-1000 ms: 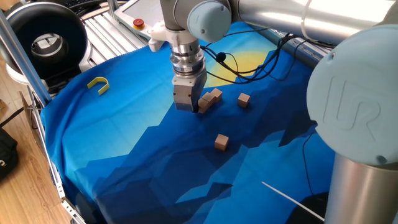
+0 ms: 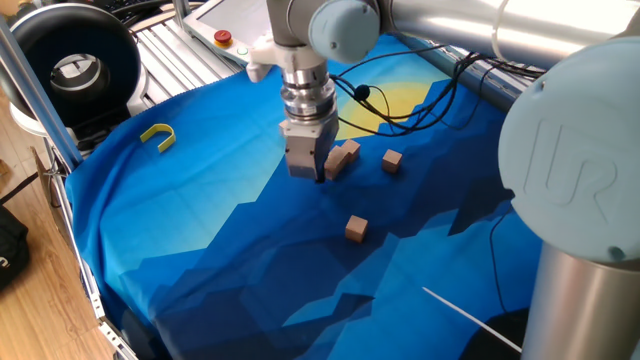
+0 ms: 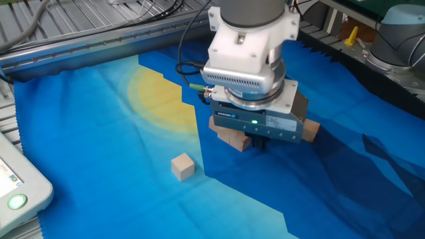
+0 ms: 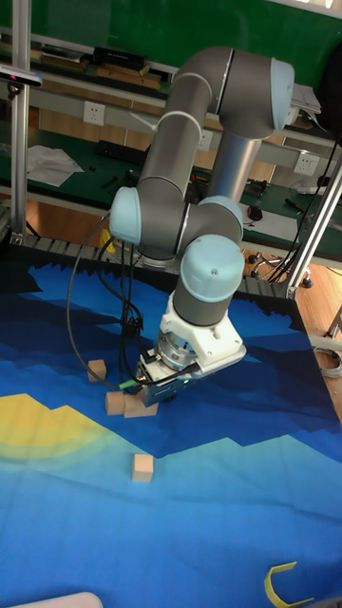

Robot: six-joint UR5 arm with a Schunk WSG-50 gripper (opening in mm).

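Several plain wooden cubes lie on the blue cloth. A cluster of cubes sits close against the right side of my gripper in exterior view 1. The same view shows one cube farther right and another cube nearer the camera. In exterior view 2 the dark fingers point down beside the cluster, low over the cloth. Whether they are apart or together is unclear. A lone cube rests to the left, and part of a cube shows behind the gripper's right end.
A yellow curved piece lies on the cloth's far left. Black cables loop near the cubes. A tablet stands at the left edge in exterior view 2. The cloth's near half in exterior view 1 is mostly bare.
In exterior view 1 my gripper has shifted slightly right. The nearest cubes of the cluster appear pressed a little to the right with it; the separate cubes have stayed put.
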